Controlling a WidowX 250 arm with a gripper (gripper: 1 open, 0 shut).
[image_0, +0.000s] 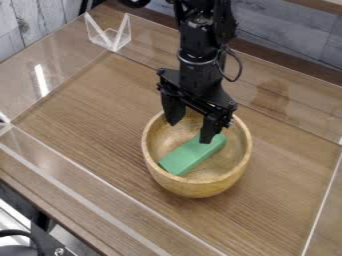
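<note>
A wooden bowl rests on the wooden table, holding a green rectangular block that lies diagonally on its floor. My black gripper is over the back rim of the bowl, above and behind the block, open, with nothing seen held between its fingers. The black arm rises from there toward the top of the view and partly hides the back of the bowl.
The wooden table is mostly clear to the left and right of the bowl. Small transparent plastic pieces stand near the upper left edge. A black cable runs at the lower left corner.
</note>
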